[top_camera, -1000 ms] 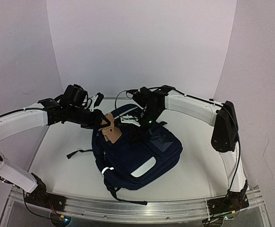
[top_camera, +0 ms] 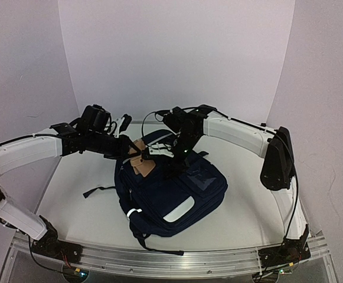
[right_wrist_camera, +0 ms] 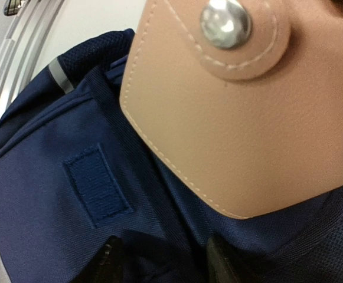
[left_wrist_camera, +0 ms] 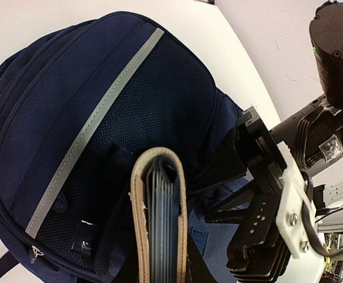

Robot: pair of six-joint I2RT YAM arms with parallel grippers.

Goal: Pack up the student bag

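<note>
A tan leather case (top_camera: 143,165) with a snap button is held over the dark blue backpack (top_camera: 159,200). In the left wrist view the case (left_wrist_camera: 159,206) stands edge-on, pale leaves between its covers, gripped by my left gripper. Its lower edge overlaps the bag's opening in the right wrist view; how deep it sits cannot be told. My right gripper is low at the bag, its blurred fingertips apart on either side of a dark seam. From the left wrist view, its fingers (left_wrist_camera: 221,168) reach into the bag's folds beside the case.
The backpack lies on a white table (top_camera: 248,206), a loose strap (top_camera: 98,190) on its left. Both arms come close together above the bag. Bare table stretches to the right and left, with a metal rail (top_camera: 171,259) along the front.
The tan case and my left gripper have shifted slightly to the right over the bag. My right arm has made only small movements, and the backpack keeps its place.
</note>
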